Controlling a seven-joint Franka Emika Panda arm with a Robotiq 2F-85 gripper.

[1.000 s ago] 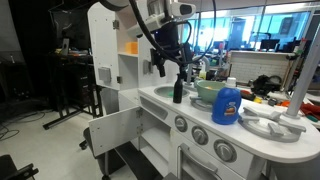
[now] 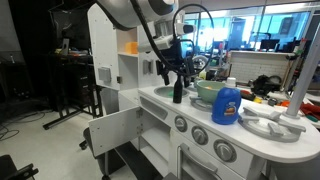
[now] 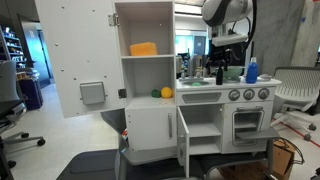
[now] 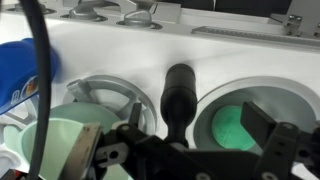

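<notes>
A dark bottle point(image 2: 178, 91) stands upright on the white counter, between the sink and the stove side. Just above it hangs my gripper point(image 2: 173, 79), pointing down. In the wrist view the bottle point(image 4: 179, 100) rises between the two open fingers, its black neck toward the bottom of the view. From the front, the bottle point(image 3: 220, 76) shows on the counter beneath the arm. A round sink basin point(image 4: 262, 112) with a green item point(image 4: 233, 128) inside lies to one side of the bottle in the wrist view.
A pale green bowl point(image 2: 209, 90) and a blue jug point(image 2: 227, 103) stand close by on the counter point(image 2: 262, 143). A cabinet door point(image 2: 116, 129) hangs open below. An orange box point(image 3: 143, 48) sits on the upper shelf.
The arm has come down toward the bottle, and the gripper is now lower and closer to its top. The bottle has not visibly moved.
</notes>
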